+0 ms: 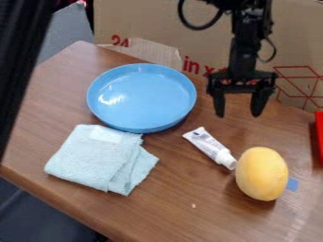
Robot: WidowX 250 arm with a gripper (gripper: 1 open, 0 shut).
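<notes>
My gripper [237, 102] hangs open over the back of the wooden table, right of a blue round plate [139, 98], with nothing between its fingers. Below it lies a white tube [207, 145]. A large yellow oval object [262, 174] sits at the front right, beside the tube's capped end. A folded pale blue cloth [97, 162] is at the front left.
A cardboard box [139, 24] stands behind the table. A red object [316, 132] is cut off at the right edge. A small blue patch [292, 183] is beside the yellow object. Bare table shows at far left and front centre.
</notes>
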